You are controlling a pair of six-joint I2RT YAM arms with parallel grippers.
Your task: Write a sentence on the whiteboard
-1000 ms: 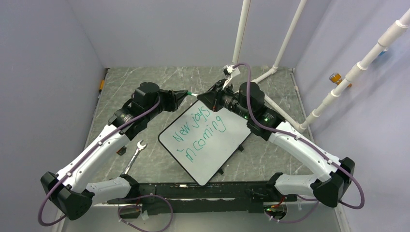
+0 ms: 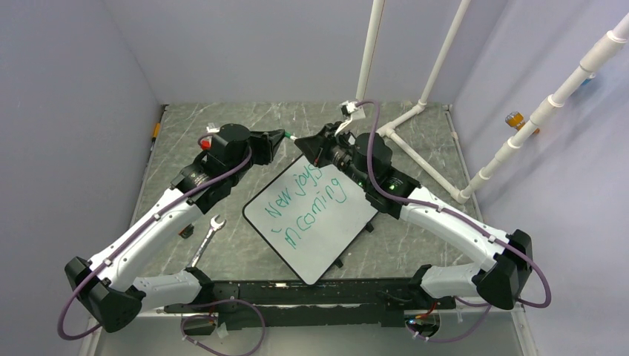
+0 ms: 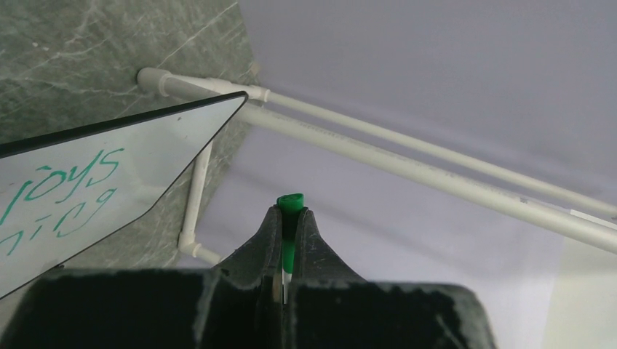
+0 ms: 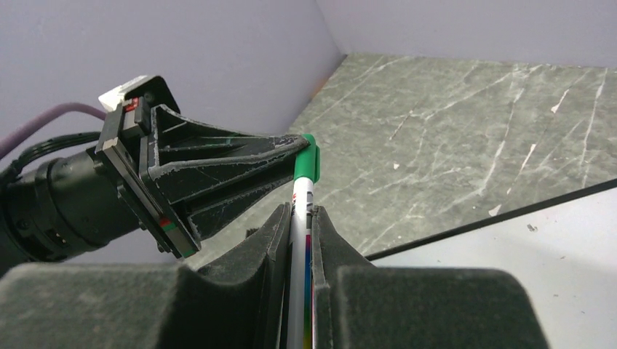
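Note:
A white marker (image 4: 299, 233) with a green cap (image 4: 307, 161) is held between my two grippers, above the far corner of the whiteboard. My left gripper (image 2: 284, 135) is shut on the cap, whose green end (image 3: 290, 206) pokes out past its fingertips. Coming from the right, my right gripper (image 2: 298, 143) is shut on the white barrel. The cap sits against the barrel with no gap in the right wrist view. On the black-edged whiteboard (image 2: 326, 245), lying diagonally on the table, green handwriting (image 2: 305, 211) reads "New joys incoming"; the right arm partly covers the board's far side.
A wrench (image 2: 208, 239) lies left of the board on the grey marbled table (image 2: 237, 237). White pipes (image 2: 426, 165) run along the right and back. Clear table lies behind the left gripper.
The right arm has shifted leftward, and the left gripper has moved very slightly left and away.

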